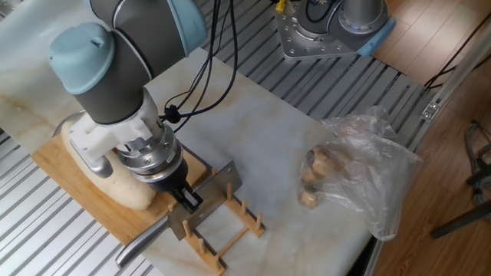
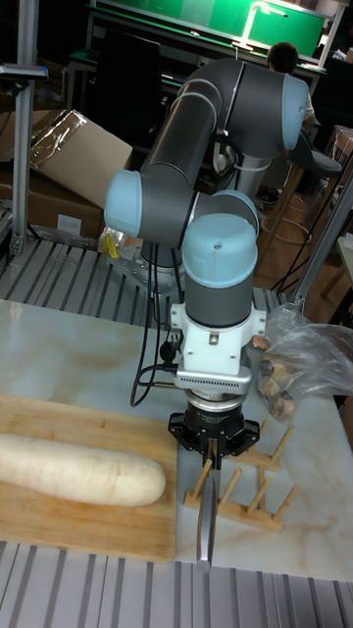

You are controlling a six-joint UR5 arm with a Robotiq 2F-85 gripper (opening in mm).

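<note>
A cleaver (image 1: 218,188) with a broad metal blade stands on edge in a small wooden peg rack (image 1: 232,244), its grey handle reaching out toward the cutting board's near side. My black gripper (image 1: 191,202) points down at the blade's upper edge, near the handle end. In the other exterior view, the gripper (image 2: 214,448) is right above the cleaver's handle (image 2: 206,523), in line with it. The fingertips overlap the blade in view, and whether they are apart or closed on it is unclear. A long white radish (image 2: 89,471) lies on the wooden cutting board (image 2: 105,527).
Right of the rack, a clear plastic bag (image 1: 368,172) holds several brownish lumps, perhaps potatoes. Between bag and rack the pale tabletop (image 1: 268,172) is bare. Black cables (image 1: 201,84) hang beside the arm. My base (image 1: 311,34) stands at the back.
</note>
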